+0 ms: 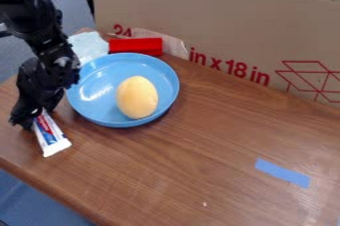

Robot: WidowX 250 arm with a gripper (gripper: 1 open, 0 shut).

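Note:
My black gripper is low at the left, down over the upper end of a white, red and blue toothpaste tube lying on the wooden table. Its fingers are dark and overlap the tube's end, so whether they are shut on it is hard to see. To the right of the gripper sits a blue plate with a yellow egg-shaped object on it.
A red block and a pale cloth lie behind the plate. A cardboard box walls off the back. Blue tape marks the right side, which is otherwise clear. The table's edge is at lower left.

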